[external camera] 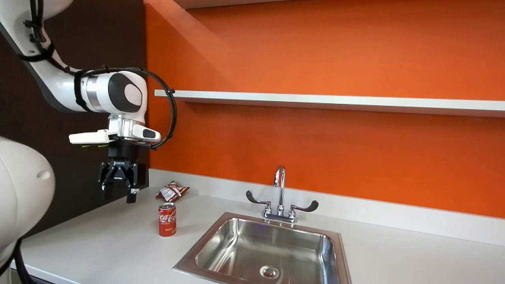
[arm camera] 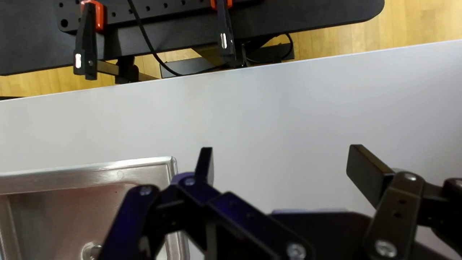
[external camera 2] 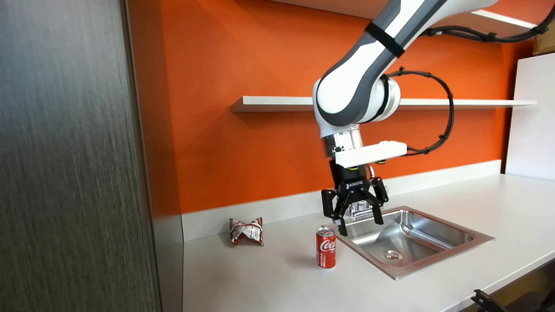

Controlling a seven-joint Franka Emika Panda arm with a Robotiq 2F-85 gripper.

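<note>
In exterior view 1 my gripper (external camera: 120, 198) points down above the counter, left of a red Coca-Cola can (external camera: 167, 220). Its fingers are spread wide apart, and nothing is between them. From exterior view 2 the gripper (external camera 2: 360, 226) appears up and to the right of the upright can (external camera 2: 326, 248). The wrist view shows the open gripper over bare counter, with the can out of sight. A crumpled red snack bag (external camera: 173, 191) lies against the backsplash at the back left.
A steel sink (external camera: 195, 262) with a faucet (external camera: 280, 189) is set into the counter right of the can. A white shelf (external camera: 326, 99) runs along the orange wall. Dark panelling (external camera: 94, 42) bounds the left side. Counter front left of the can is clear.
</note>
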